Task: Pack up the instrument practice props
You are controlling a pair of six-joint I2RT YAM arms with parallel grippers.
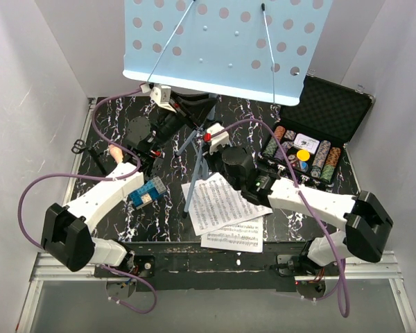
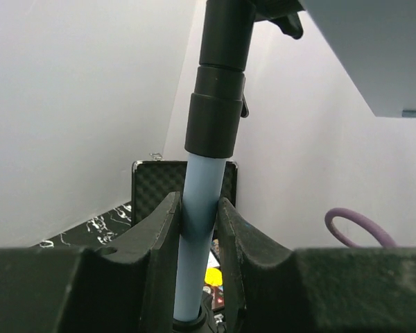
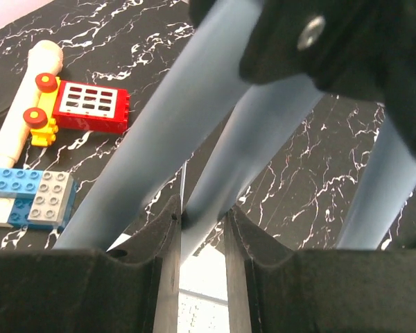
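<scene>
A pale blue music stand carries a perforated desk (image 1: 215,48) high at the top of the top view. My left gripper (image 1: 204,104) is at its upper pole (image 2: 202,187), fingers around the blue tube below a black collar; whether they press on it is unclear. Lower down, my right gripper is shut on a blue tube of the stand (image 3: 256,139), near its spread legs. Two sheets of music (image 1: 222,201) lie beneath on the black marble table (image 1: 291,222).
An open poker chip case (image 1: 306,149) is at the back right. On the left lie toy bricks (image 3: 48,198), a red toy piece (image 3: 97,111), a wooden stick (image 3: 28,97) and dark items (image 1: 90,154). Walls close in on three sides.
</scene>
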